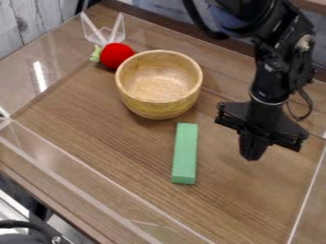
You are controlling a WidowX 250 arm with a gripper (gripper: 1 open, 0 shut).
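My dark gripper [261, 132] hangs over the bare table at the right, right of a green bar [185, 152] that lies flat. A wooden bowl [158, 100] sits at the upper middle, left of the gripper. A red tomato-like object [116, 57] with a pale green leafy top rests at the back left, in front of a clear plastic piece. Whether the gripper's fingers are apart or together is hard to tell.
The table [90, 162] is clear across the left and the front. Dark edges bound it at the back right, and a dark object is cut off at the lower left corner.
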